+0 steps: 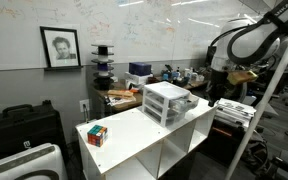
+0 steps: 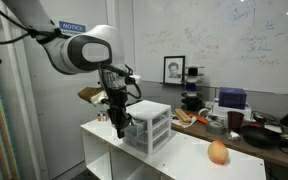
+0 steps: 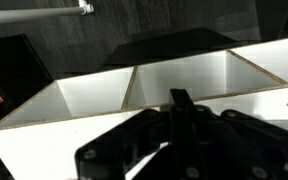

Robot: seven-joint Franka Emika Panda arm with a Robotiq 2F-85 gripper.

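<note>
My gripper is shut, with nothing showing between its fingers. In the wrist view it hangs above the front edge of the white shelf [image 3: 64,138], whose open compartments lie below. A white drawer unit [image 1: 167,102] stands on the shelf top. In the second exterior view my gripper [image 2: 121,128] is close to the left side of that drawer unit [image 2: 149,126], and whether they touch cannot be told. A multicoloured cube [image 1: 97,134] rests near the shelf's left end. A round orange object [image 2: 218,152] sits on the top, right of the drawers.
The shelf top [image 1: 129,143] is bare between the cube and the drawers. Behind the shelf, a counter holds a dark pan [image 2: 259,134] and other items. A pale pole [image 1: 264,95] stands in front of the arm on the right.
</note>
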